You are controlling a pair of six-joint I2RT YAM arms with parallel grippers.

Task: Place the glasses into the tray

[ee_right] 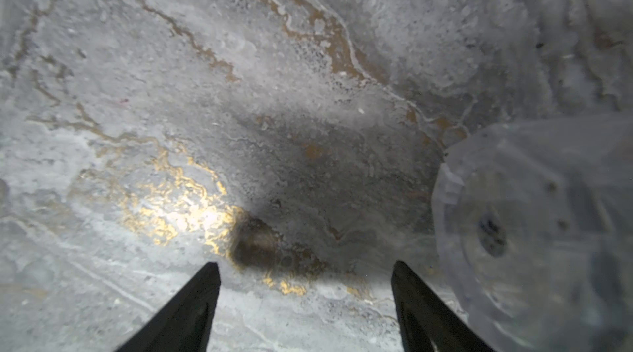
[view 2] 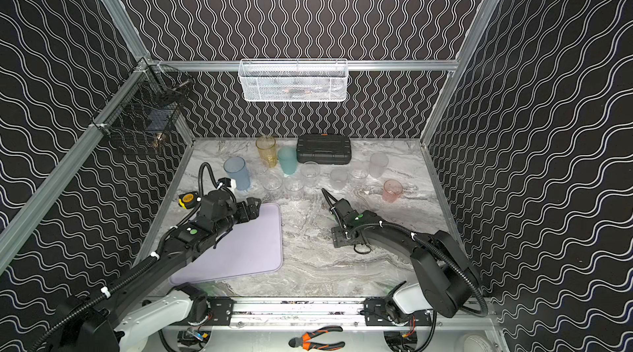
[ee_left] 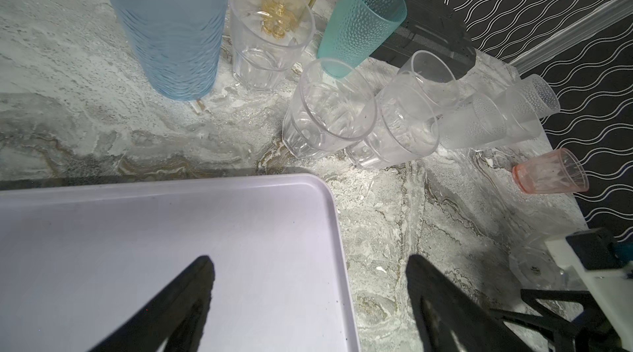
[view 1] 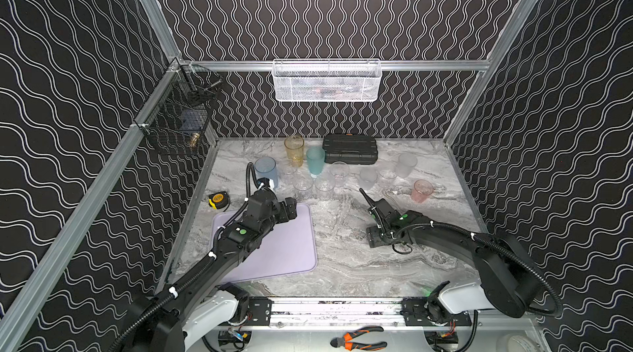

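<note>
The lilac tray (ee_left: 165,240) lies empty at front left. Above its far right part, my left gripper is open with nothing between its fingers. Behind the tray stand a blue glass (ee_left: 172,35), an amber glass (view 1: 294,151), a teal glass (ee_left: 356,22) and several clear glasses (ee_left: 327,111). A pink glass (ee_left: 550,172) stands farther right. My right gripper, open and empty, is low over the table. Beside its right finger in the right wrist view is a clear glass (ee_right: 547,220), partly cut off by the frame edge.
A black case (view 1: 350,148) sits at the back. A tape measure (view 1: 218,200) is behind the tray's far left corner. The clear glasses stand close together. Bare marble (view 1: 339,246) separates the tray from my right gripper.
</note>
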